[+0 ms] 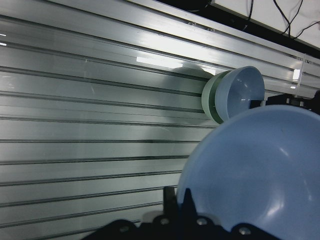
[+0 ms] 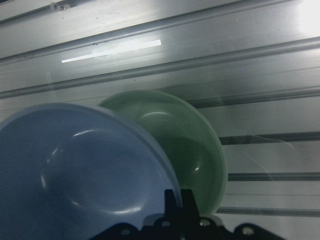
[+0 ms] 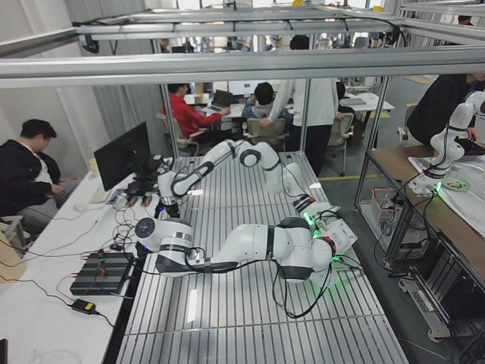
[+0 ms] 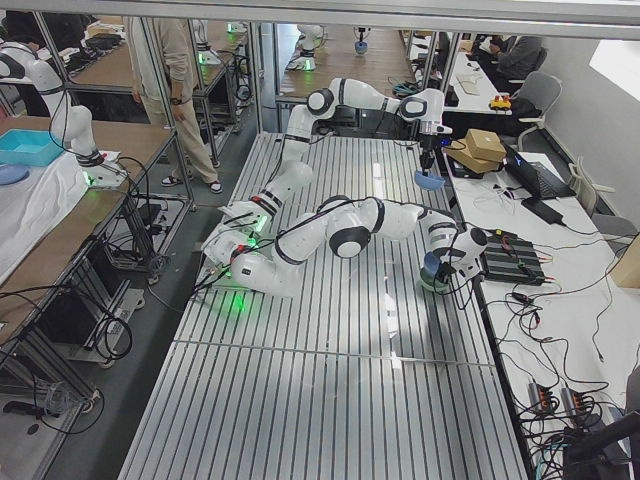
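Note:
In the left wrist view a blue bowl (image 1: 255, 175) fills the lower right, its rim in my left gripper, which is shut on it. In the right wrist view my right gripper is shut on another blue bowl's rim (image 2: 85, 165); that bowl overlaps a green bowl (image 2: 190, 145) beneath. Whether they touch is unclear. The camera right view shows one blue bowl (image 4: 428, 181) at the far arm and the other pair at the near arm. The camera left view mostly hides the bowls behind the arms.
The slatted metal table (image 4: 300, 400) is clear over most of its surface. A white desk (image 3: 53, 326) with a monitor, black boxes and cables runs along it. People sit and stand around the frame.

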